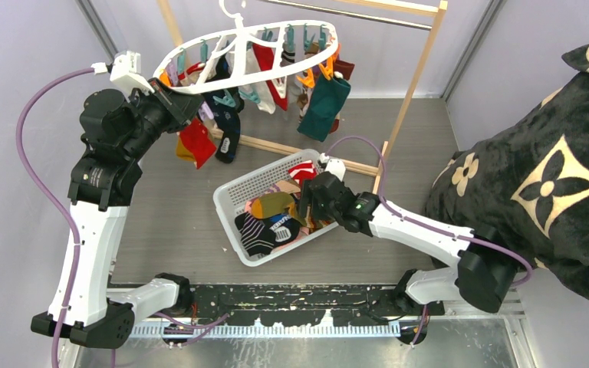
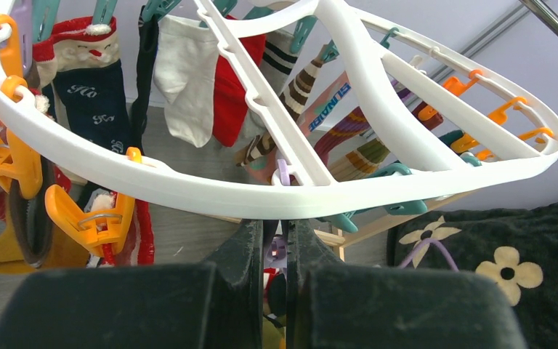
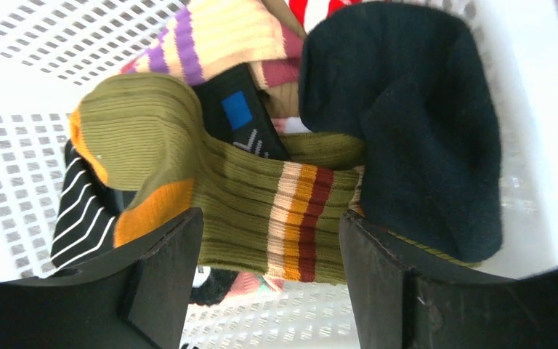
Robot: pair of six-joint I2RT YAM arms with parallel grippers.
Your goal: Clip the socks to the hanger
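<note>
The white hanger (image 2: 218, 196) crosses the left wrist view, with socks and coloured clips hanging from it. Just under its near rim, my left gripper is shut on a purple clip (image 2: 276, 253), only partly visible between the fingers. In the right wrist view, my right gripper hangs with parted fingers over an olive sock (image 3: 243, 200) with cream, orange and dark red bands. The sock lies in front of the fingertips, and no grip on it shows. Around it are a dark green sock (image 3: 429, 138) and a black striped sock (image 3: 83, 214).
A white mesh basket (image 1: 234, 241) on the floor holds the loose socks. Orange clips (image 2: 91, 222) and hung socks crowd the hanger's left side. A wooden rack (image 1: 414, 84) stands behind. At right is a dark patterned cushion (image 1: 498, 176).
</note>
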